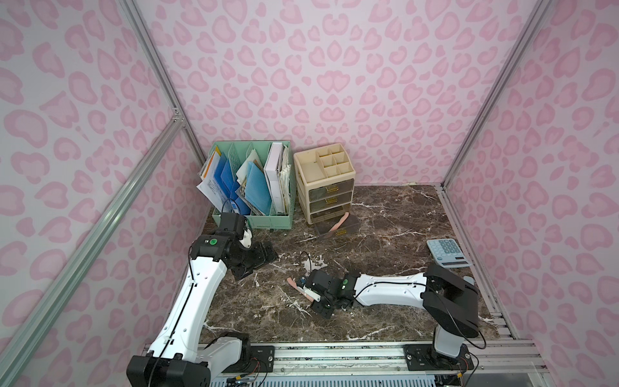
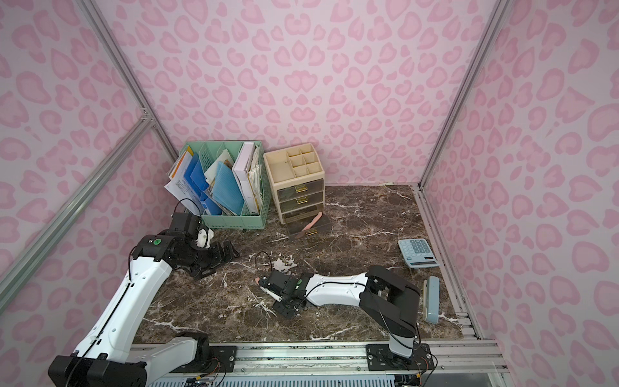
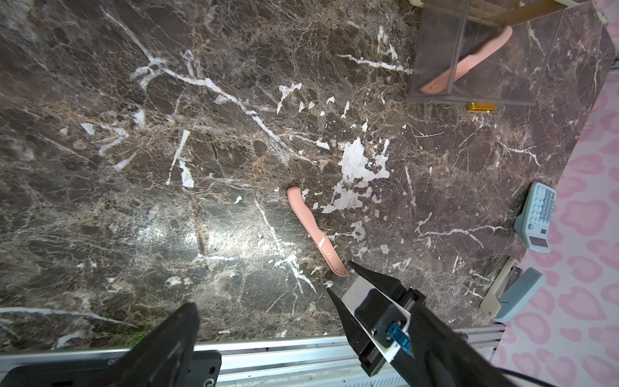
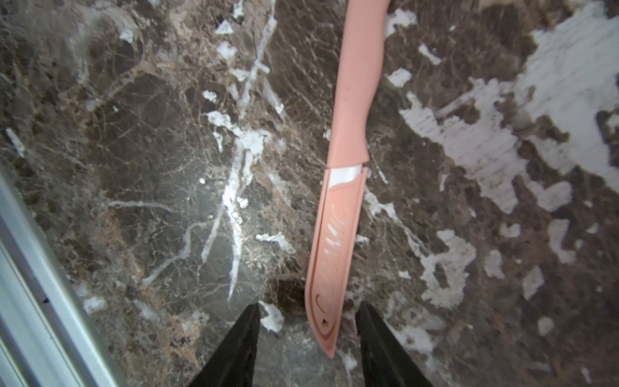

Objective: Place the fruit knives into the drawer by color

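A pink fruit knife (image 3: 309, 222) (image 4: 348, 116) with a sheathed blade lies on the marble table at front centre. My right gripper hangs right over its blade end, fingers apart on either side, not closed on it. A second pink knife (image 1: 339, 221) (image 3: 467, 61) lies in the pulled-out bottom transparent drawer (image 3: 535, 90) of the cream drawer unit (image 1: 312, 187). My left gripper (image 1: 264, 251) is raised over the left of the table, open and empty.
A green file box (image 1: 254, 219) of papers stands at back left, beside the drawer unit. A calculator (image 2: 417, 253) and a stapler (image 2: 431, 300) lie along the right edge. The back-right table is clear.
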